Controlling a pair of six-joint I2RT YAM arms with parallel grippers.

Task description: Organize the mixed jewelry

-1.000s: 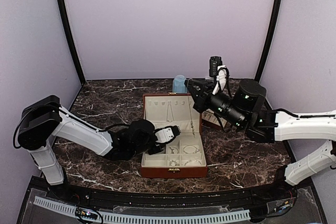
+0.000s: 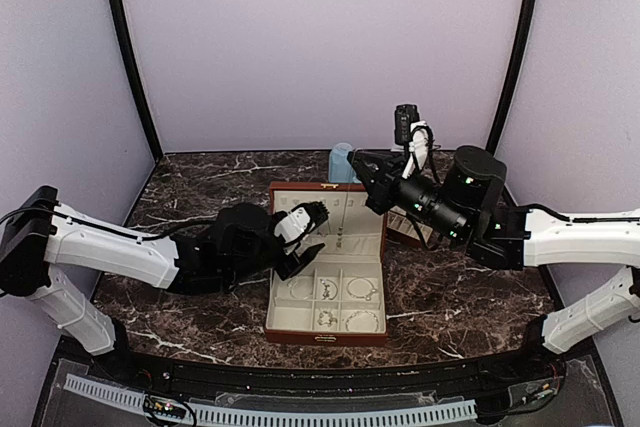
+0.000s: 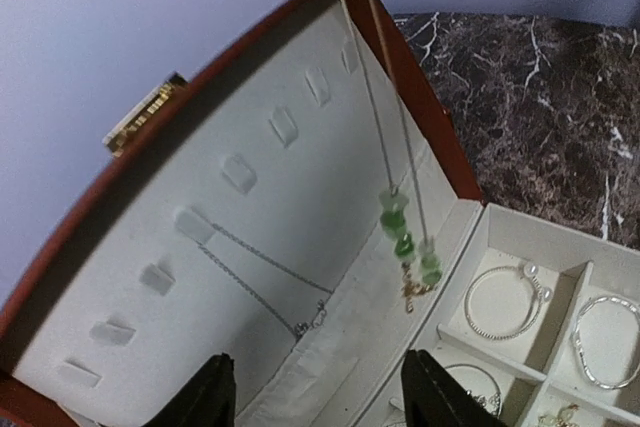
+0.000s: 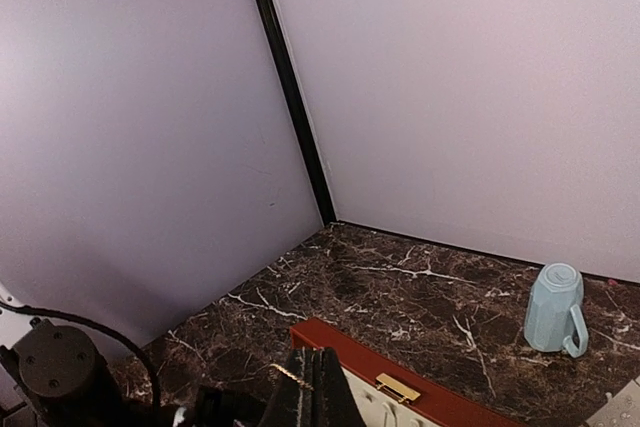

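Observation:
The open jewelry box (image 2: 325, 339) stands mid-table, lid raised, its pale compartments holding bracelets (image 3: 503, 302) and other pieces. A silver necklace (image 3: 262, 297) hangs from one of the lid's tabs. Another necklace, with green beads (image 3: 394, 215), dangles in front of the lid's far end. Its golden chain (image 4: 292, 377) shows at the fingertips of my right gripper, which is shut on it above the lid's upper edge. Over the box's left part, before the lid, my left gripper is open, with nothing between its fingers.
A light blue mug (image 4: 556, 309) stands behind the box. Another box (image 2: 405, 227) sits to its right, partly behind the right arm. Bare dark marble (image 2: 220, 182) lies to the back left.
My left gripper has moved up and slightly left, from over the compartments to before the lid. The jewelry box has shifted slightly left. The right arm has barely moved.

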